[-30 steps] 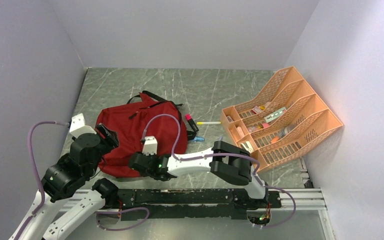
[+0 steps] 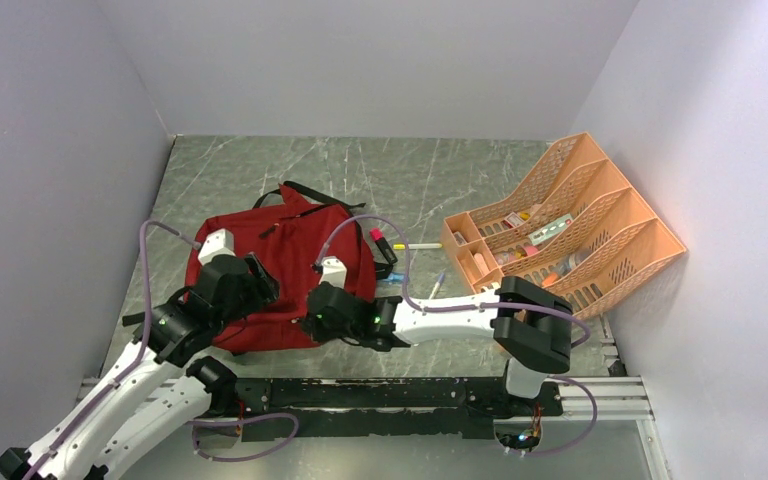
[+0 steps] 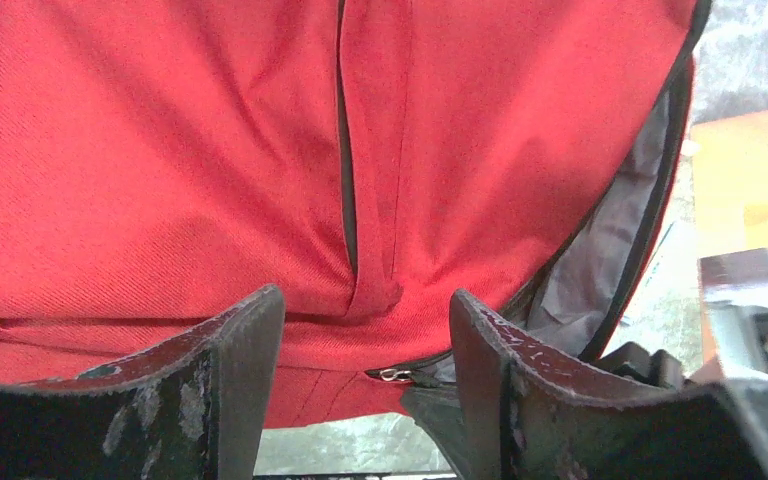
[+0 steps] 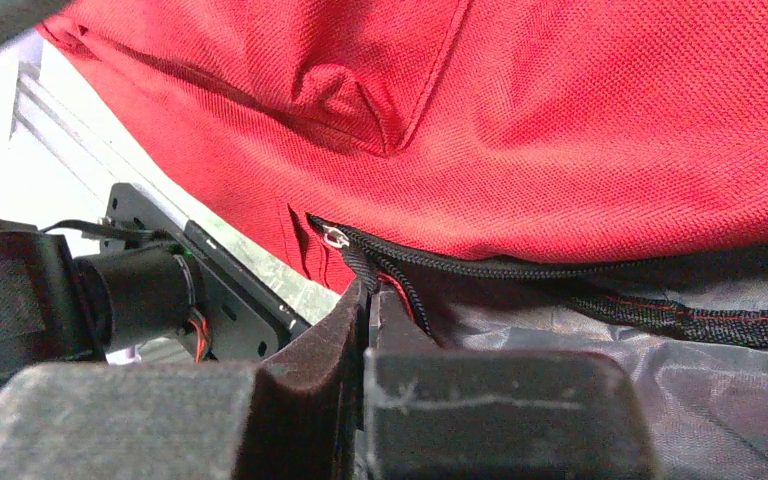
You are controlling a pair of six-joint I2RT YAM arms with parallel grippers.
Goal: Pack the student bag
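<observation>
A red bag [image 2: 260,245] lies flat on the left half of the table, its grey lining [image 3: 600,250] showing along the open right side. The right gripper is shut on the black zipper pull; the metal slider [image 4: 335,237] sits just ahead of the fingertips, at the lower end of the zipper. Above the bag's red front, my left gripper stands open, nothing between its fingers. From the top, the right gripper [image 2: 305,325] appears at the bag's lower right edge, its tips hidden by the arm.
An orange organizer [image 2: 650,235] with several small items stands at the right. Between it and the bag lie a black and pink item [image 2: 383,245], a yellow-white pen [image 2: 418,246] and a blue item [image 2: 393,277]. The table's back middle is clear.
The right gripper has moved right. My left gripper has moved right and come closer to the bag.
</observation>
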